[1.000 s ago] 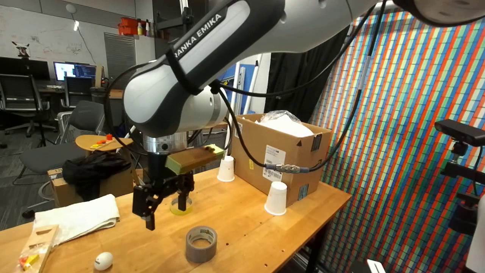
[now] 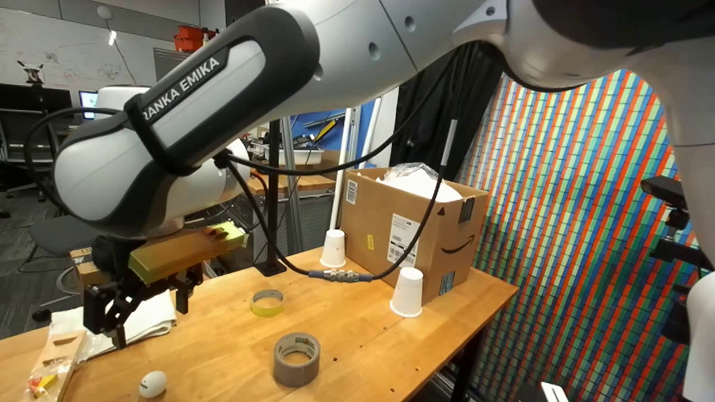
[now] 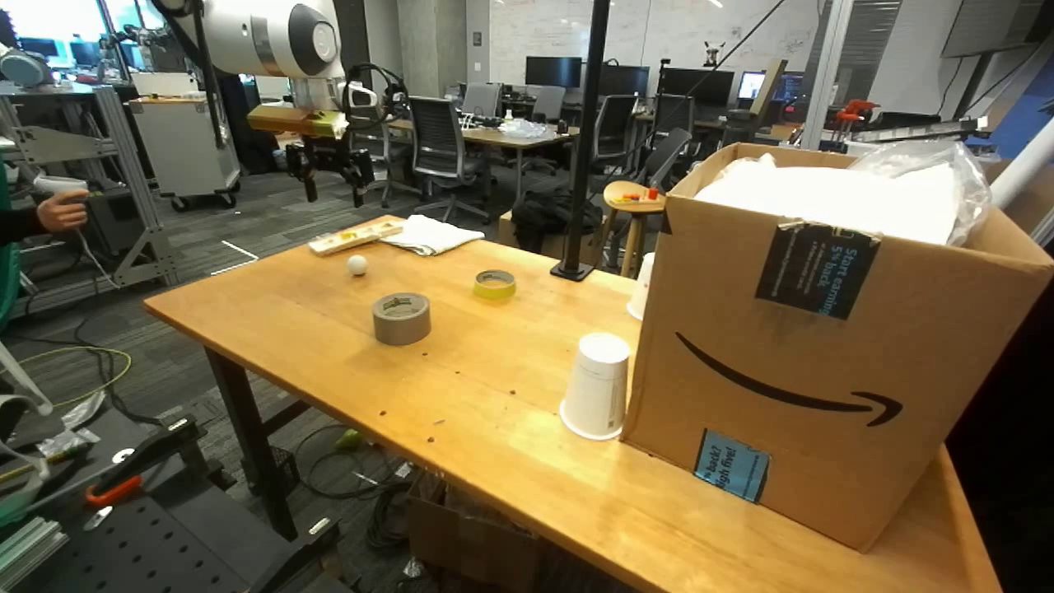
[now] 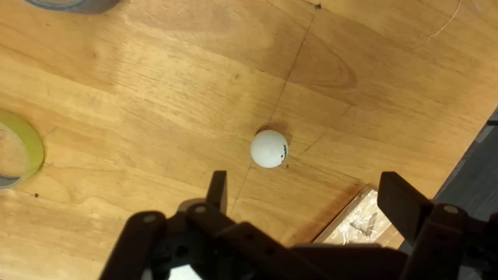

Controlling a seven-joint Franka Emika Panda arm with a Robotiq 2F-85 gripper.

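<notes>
A small white ball [image 4: 269, 149] with dark print rests on the wooden table, near the middle of the wrist view. My gripper is high above the table, its black fingers spread wide and nothing between them. In exterior view 1 the gripper [image 2: 151, 325] appears up and behind the ball [image 2: 153, 384]. The second exterior view shows the gripper [image 3: 335, 196] well above the table's far end, with the ball [image 3: 356, 265] below it.
A grey tape roll [image 2: 296, 359] and a yellow tape roll [image 2: 267, 302] lie on the table. Beside the ball are a wooden tray [image 3: 355, 237] and a folded white cloth [image 3: 431, 235]. White cups [image 3: 597, 385] stand by a large cardboard box [image 3: 790, 366].
In exterior view 1 the arm has swung left, carrying the open gripper from near the yellow tape to over the cloth side. The ball and tape rolls have stayed put.
</notes>
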